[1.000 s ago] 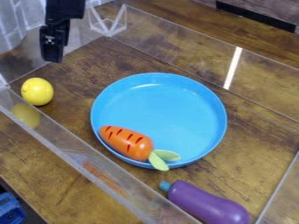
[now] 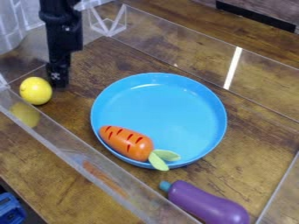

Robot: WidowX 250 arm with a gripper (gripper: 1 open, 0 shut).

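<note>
My gripper (image 2: 58, 74) hangs at the upper left, its dark fingers open and lowered close behind a yellow lemon (image 2: 35, 90) on the wooden floor. Right of them a blue plate (image 2: 176, 114) holds an orange toy carrot (image 2: 128, 143) with pale green leaves at its lower left part. A purple toy eggplant (image 2: 208, 203) lies at the bottom right, outside the plate.
Clear plastic walls enclose the area, one running diagonally across the lower left. A blue object (image 2: 9, 210) shows at the bottom left corner. Bare wood is free behind and right of the plate.
My gripper has come down toward the floor, closer to the lemon. The lemon, plate, carrot and eggplant have not moved.
</note>
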